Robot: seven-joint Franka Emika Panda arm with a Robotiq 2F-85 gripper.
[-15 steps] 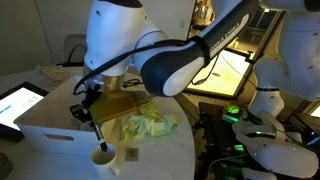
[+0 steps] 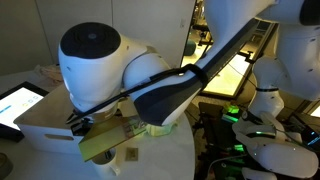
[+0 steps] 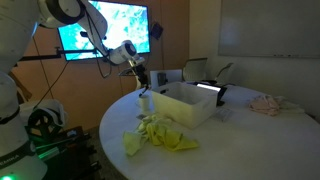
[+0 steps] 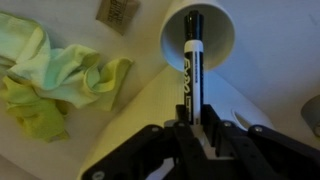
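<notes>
My gripper is shut on a black-and-white marker, whose printed barrel shows in the wrist view. Its far black end overlaps the opening of a white mug; how deep it reaches cannot be told. In exterior view 1 the mug stands upright on the table, partly covered by the yellow-green plate on my wrist, and the marker is largely hidden. Exterior view 2 has the gripper directly above the mug.
A white open box stands close beside the mug. Yellow and pale green cloths lie crumpled nearby. A small brown packet and a dark cup are also close. Farther off lies a pinkish cloth, with bare table around it.
Over the last second my arm has come down toward the mug with the marker. Earlier the marker was plainly visible above the mug; now the wrist covers most of it.
</notes>
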